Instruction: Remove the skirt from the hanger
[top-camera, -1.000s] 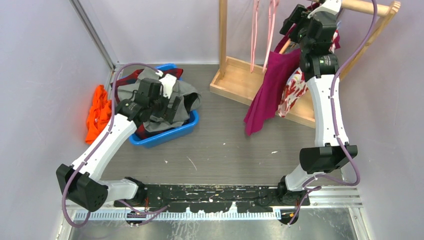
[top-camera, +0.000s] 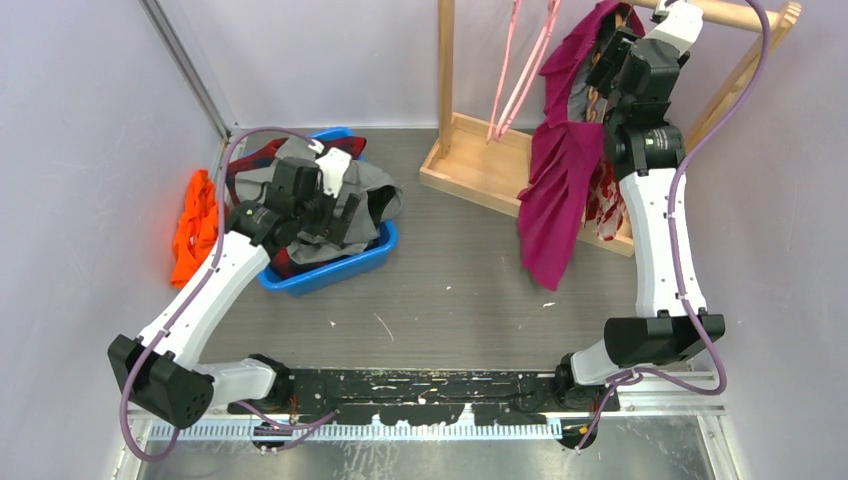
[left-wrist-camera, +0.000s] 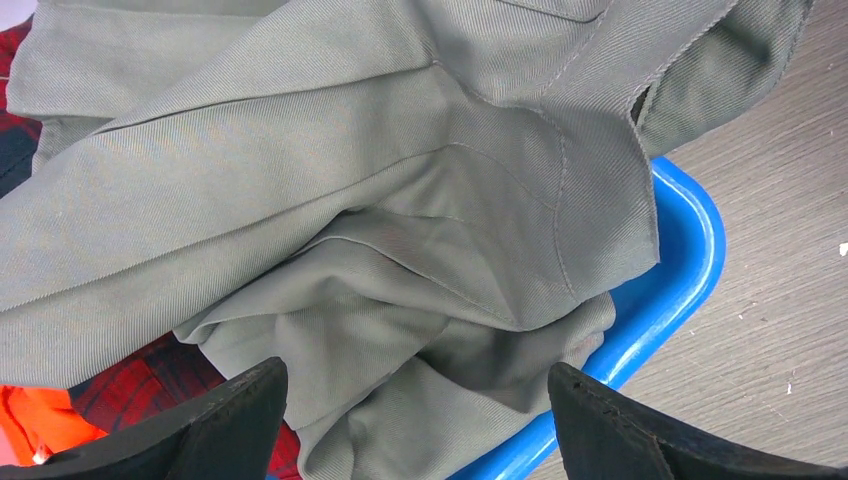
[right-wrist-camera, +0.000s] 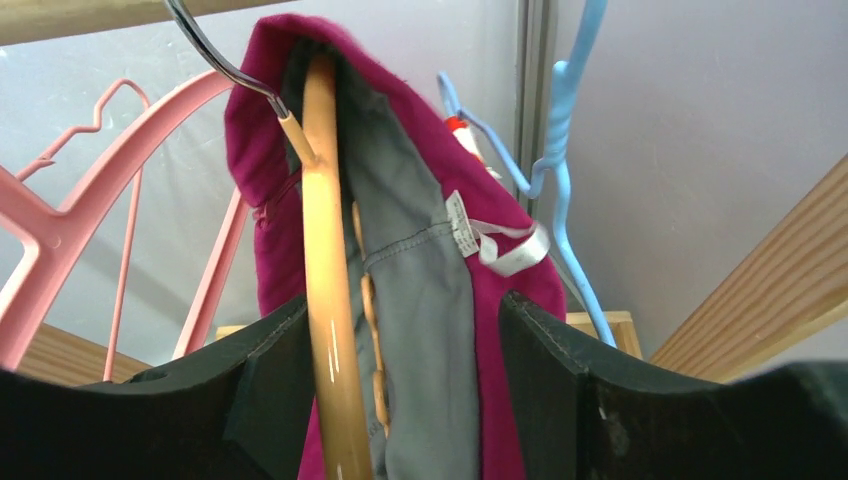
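Note:
The magenta skirt (top-camera: 557, 195) hangs at the rack, its grey lining (right-wrist-camera: 430, 290) and a white label showing in the right wrist view. A wooden hanger (right-wrist-camera: 325, 250) with a metal hook stands in front of that lining, with the cloth draped over its top end. My right gripper is part open around the hanger and the skirt; whether its fingers touch either is unclear. Over the blue basket, my left gripper stands open above grey cloth (left-wrist-camera: 400, 200), nothing held.
Pink hangers (top-camera: 525, 75) hang left of the skirt, a blue hanger (right-wrist-camera: 563, 160) to its right. Behind it is a red-and-white cloth (top-camera: 605, 200). The blue basket (top-camera: 340, 275) holds clothes; orange cloth (top-camera: 197, 230) lies beside it. The floor's middle is clear.
My right gripper has moved slightly right. The skirt has swung right and now hangs lower and narrower, covering more of the red-and-white cloth. The pink hangers have swayed; my left arm barely differs.

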